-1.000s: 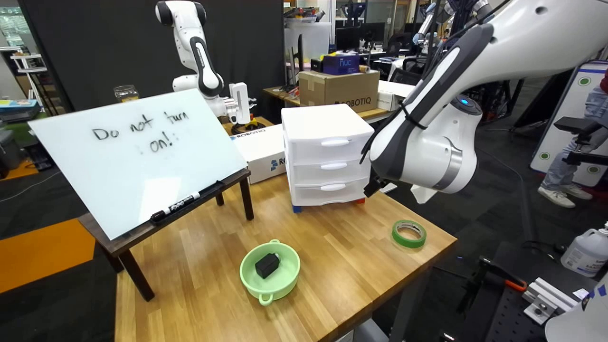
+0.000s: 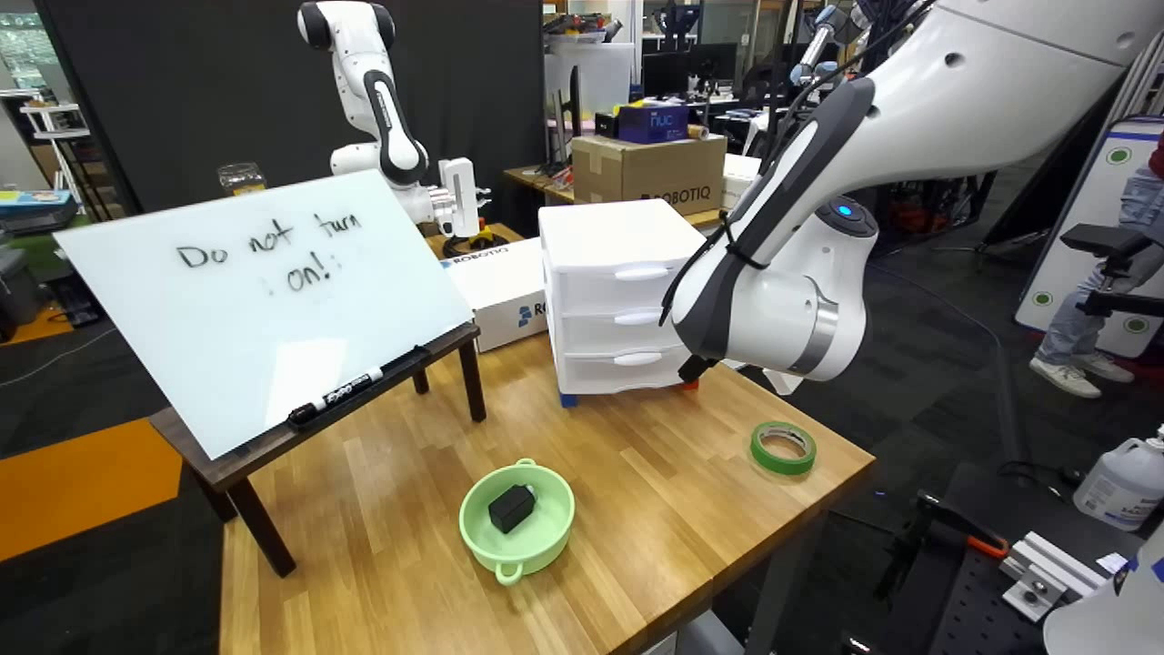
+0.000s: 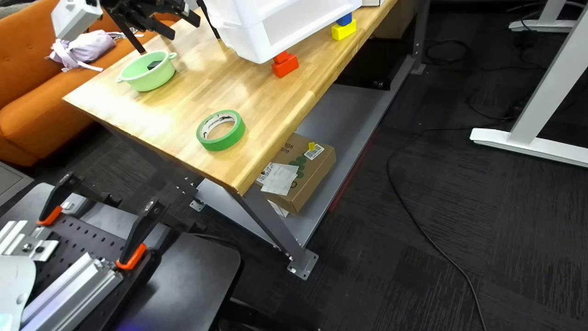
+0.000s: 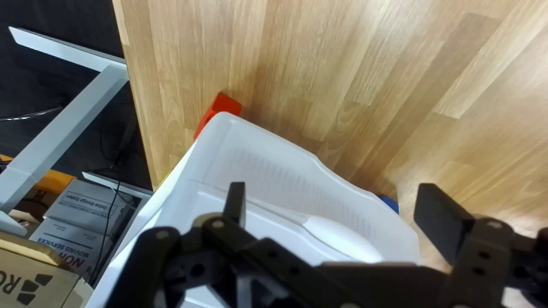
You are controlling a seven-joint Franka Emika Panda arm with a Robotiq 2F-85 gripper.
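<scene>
A white drawer unit [image 2: 627, 300] with three shut drawers stands on the wooden table, raised on coloured blocks. In the wrist view my gripper is open, its black fingers [image 4: 434, 220] wide apart over the unit's front side. A white drawer handle [image 4: 341, 238] shows between and below them, with no contact visible. From the first exterior view the gripper is mostly hidden behind the arm, near the unit's right front. A light green bowl [image 2: 517, 542] holding a black block [image 2: 510, 508] sits at the table's front. Green tape [image 2: 782, 448] lies near the right corner.
A whiteboard [image 2: 273, 284] reading "Do not turn on!" leans on a dark stand at left, a marker [image 2: 336, 398] on its ledge. Red [image 3: 285, 65] and yellow [image 3: 344, 30] blocks support the drawer unit. Bare table lies between unit, bowl and tape.
The arm has moved left and slightly lower in the first exterior view, closer to the drawer unit's right front. The unit, bowl and tape have stayed put.
</scene>
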